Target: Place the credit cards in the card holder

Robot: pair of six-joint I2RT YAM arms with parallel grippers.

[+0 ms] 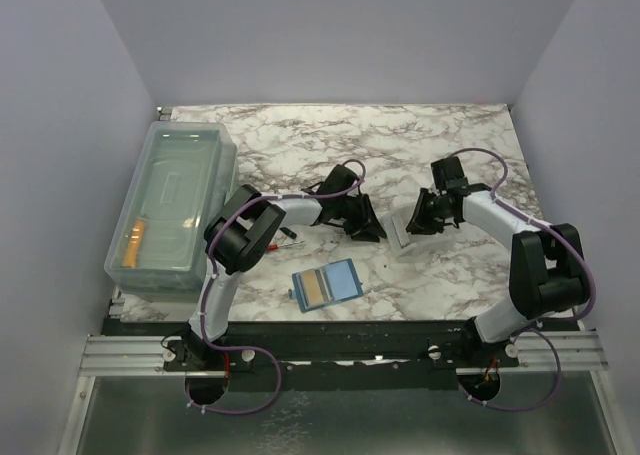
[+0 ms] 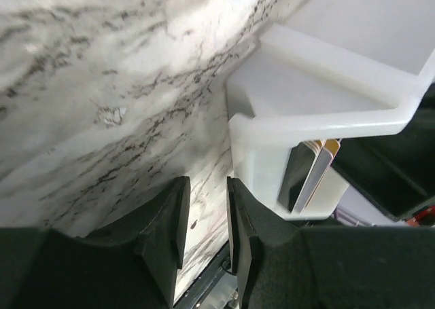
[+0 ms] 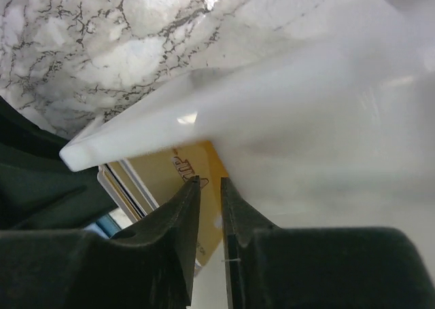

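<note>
The white card holder (image 1: pixel 400 233) lies on the marble right of centre, cards in its slot; the right wrist view shows a gold card (image 3: pixel 183 173) with other card edges beside it, and the left wrist view shows the card edges (image 2: pixel 316 173) too. My right gripper (image 1: pixel 428 218) is over the holder, its fingertips close together at the gold card; whether they grip it cannot be told. My left gripper (image 1: pixel 368 230) is just left of the holder, fingertips slightly apart, with only marble visible between them.
A blue and tan object (image 1: pixel 325 285) lies at the front. A large green translucent bin (image 1: pixel 145 205) fills the left side, with small tools (image 1: pixel 285 243) near it. The back of the table is clear.
</note>
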